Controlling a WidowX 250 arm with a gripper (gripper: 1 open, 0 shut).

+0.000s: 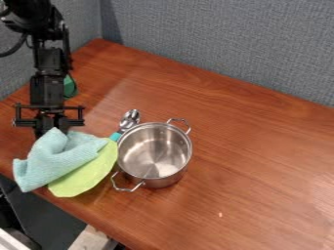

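My black gripper [50, 124] is at the left of the table, low over the top end of a light blue cloth [58, 159]; whether its fingers hold the cloth or are open is hidden. Under the cloth lies a yellow-green plate [89, 174]. A steel pot [154, 156] with two handles stands to the right, and a spoon [129, 120] with a teal handle lies behind it.
The wooden table [248, 166] is clear to the right and at the back, up to grey walls. A small green object [69, 85] is partly hidden behind the arm. The table's edge runs along the lower left.
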